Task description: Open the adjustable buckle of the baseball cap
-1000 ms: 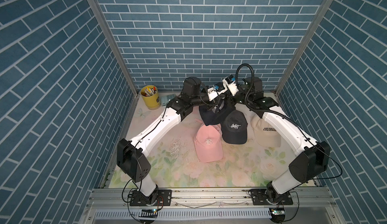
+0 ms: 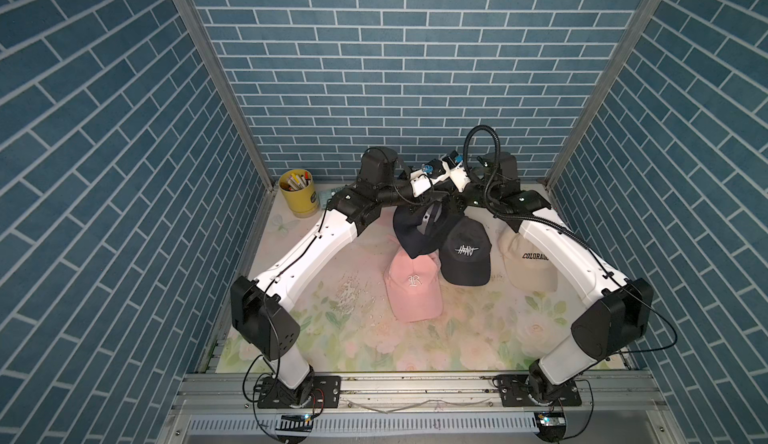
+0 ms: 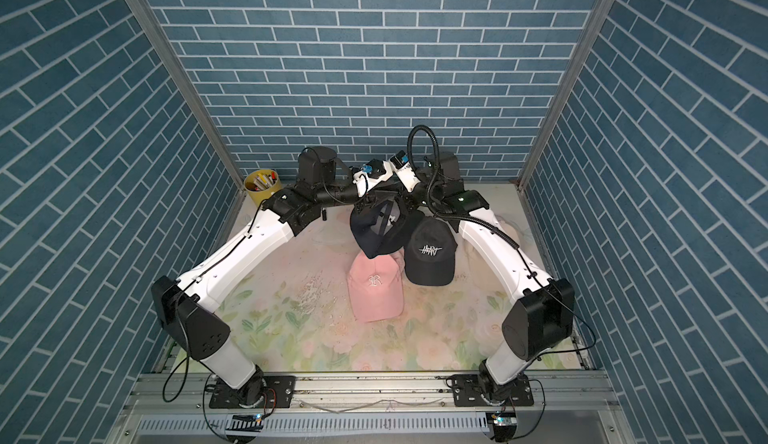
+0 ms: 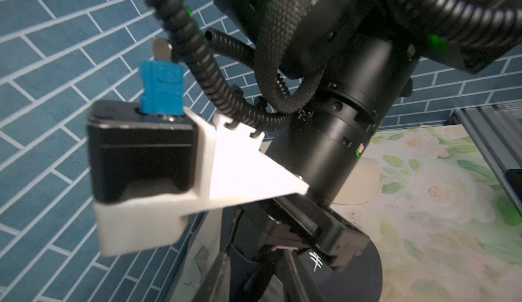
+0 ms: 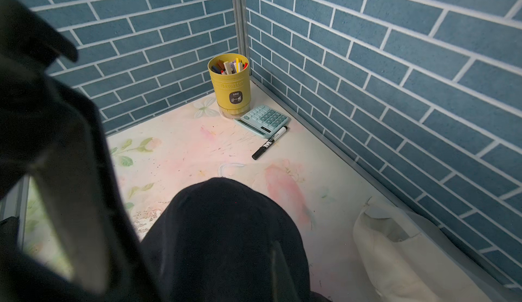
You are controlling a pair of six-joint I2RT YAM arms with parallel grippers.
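A dark navy cap is up between my two arms, its hollow inside facing the cameras above and its crown overlapping the pink cap. In the right wrist view, its rounded crown fills the bottom centre. My left gripper is open at the cap's upper edge, dark material visible beyond the gap between its fingers. At the right of that edge is my right gripper, shut; whether a thin strap lies between its fingers does not show clearly. The cap's buckle is hidden by the wrists.
A pink cap, a charcoal cap and a beige cap lie in front and to the right. A yellow pen cup, calculator and marker stand back left. Front table is otherwise clear.
The navy cap has tipped and shifted slightly left and toward the front, covering the pink cap's back edge.
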